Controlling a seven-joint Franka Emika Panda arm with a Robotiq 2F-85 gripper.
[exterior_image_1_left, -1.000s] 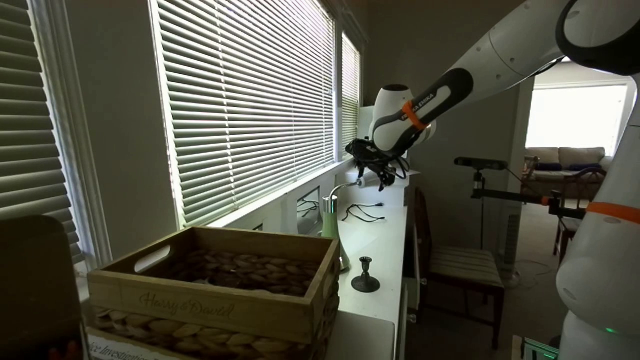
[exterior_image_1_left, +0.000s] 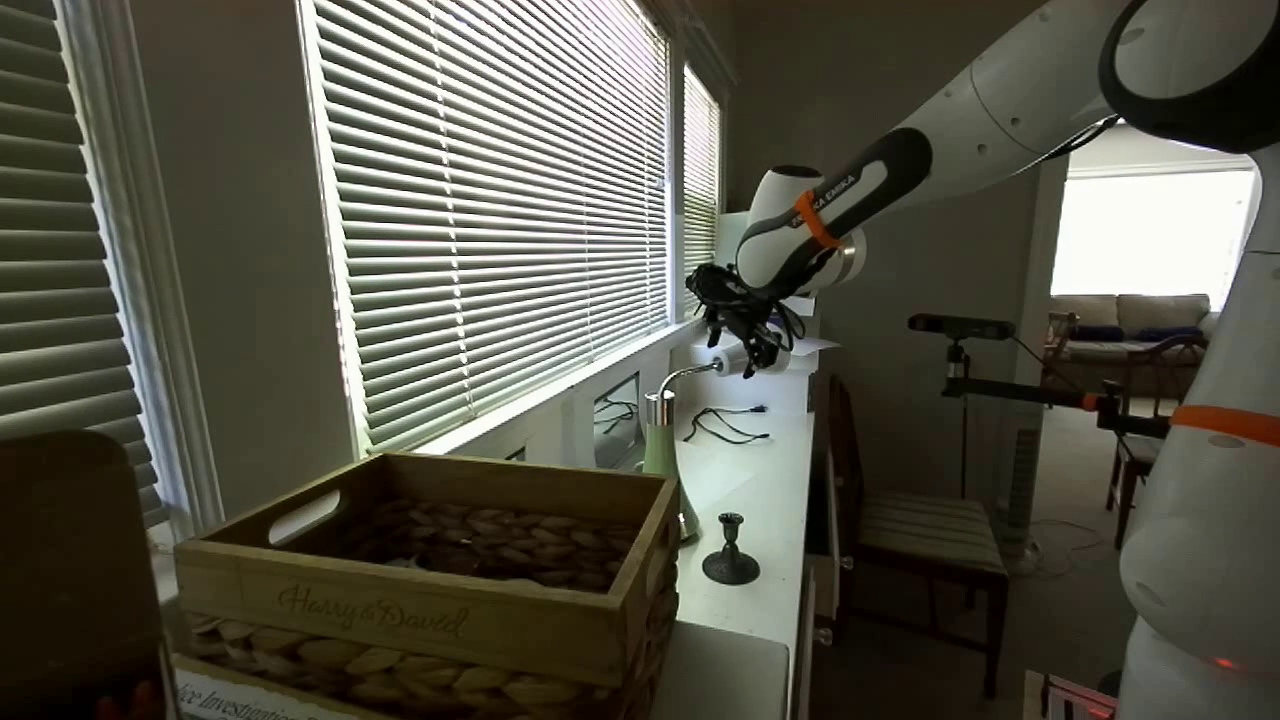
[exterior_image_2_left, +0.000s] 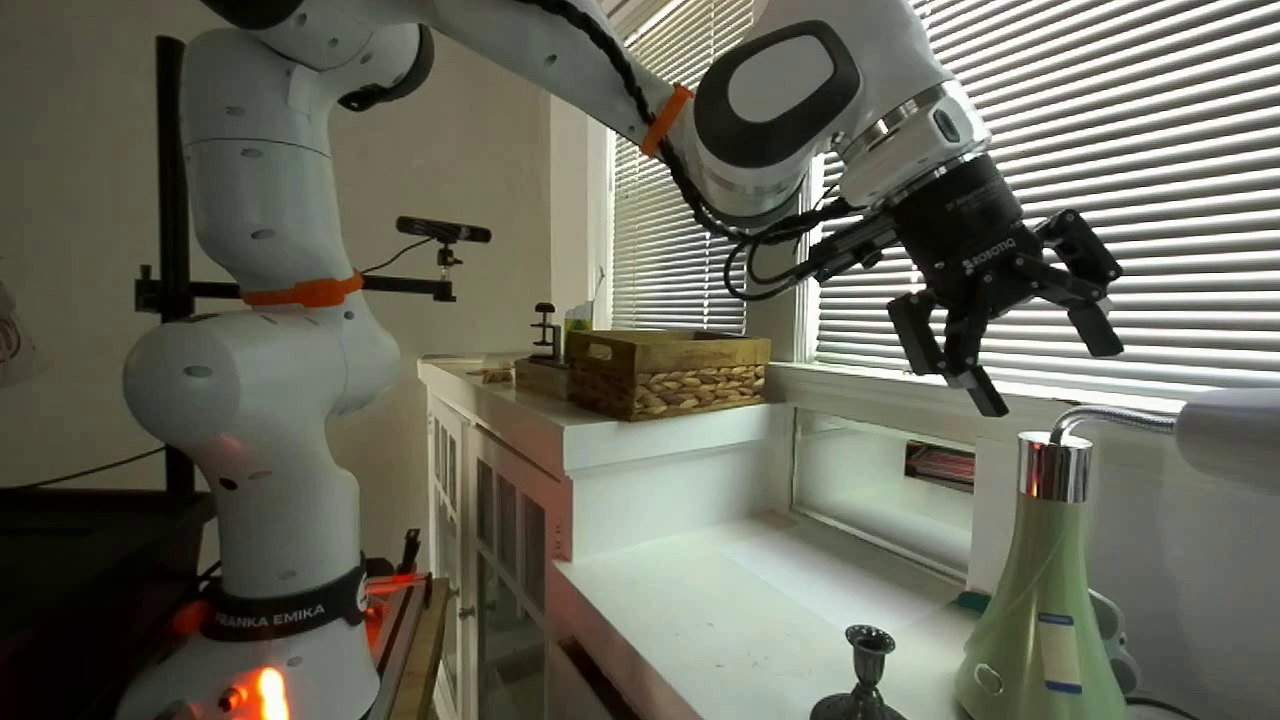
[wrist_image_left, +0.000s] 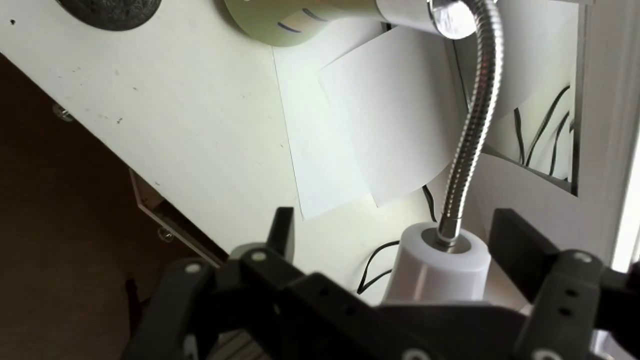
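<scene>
A green lamp (exterior_image_2_left: 1041, 600) with a chrome collar stands on the white counter near the window. From its top a bendable metal neck (wrist_image_left: 478, 114) runs to a white lamp head (wrist_image_left: 441, 267). My gripper (exterior_image_2_left: 1044, 372) is open, above and behind the lamp in exterior view 2. In the wrist view the lamp head lies between the lines of my two spread fingers, nearer the right one, without visible contact. How far below the fingertips it sits is hard to tell. In exterior view 1 the gripper (exterior_image_1_left: 734, 348) overlaps the lamp head.
A dark candle holder (exterior_image_1_left: 731, 552) stands on the counter near the lamp. The wooden basket (exterior_image_1_left: 420, 600) sits on the higher counter section. Black cables (exterior_image_1_left: 726, 422) and white paper (wrist_image_left: 396, 114) lie on the counter. Window blinds (exterior_image_1_left: 504, 216) rise alongside.
The arm and gripper have shifted slightly left in exterior view 1, and the gripper's tilt has altered a little. The light on the robot's base has turned from green to red.
</scene>
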